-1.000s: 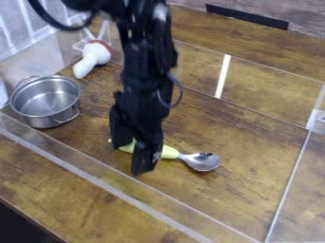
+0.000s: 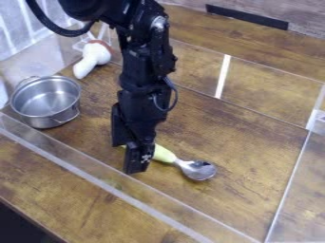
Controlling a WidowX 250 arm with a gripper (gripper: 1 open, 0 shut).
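My black gripper (image 2: 133,152) is low over the wooden table at the middle, its fingers open around the pale green handle (image 2: 162,152) of a spoon. The spoon's silver bowl (image 2: 199,170) lies to the right on the table. The near part of the handle is hidden behind the gripper, so I cannot tell whether the fingers touch it.
A steel pot (image 2: 46,102) stands at the left. A white object (image 2: 91,57), perhaps a toy, lies at the back left. The wooden table (image 2: 254,114) is otherwise clear on the right and at the front, crossed by pale strips.
The gripper has moved down since a second ago. The spoon has turned and shifted slightly, its bowl now a little lower and further left in view.
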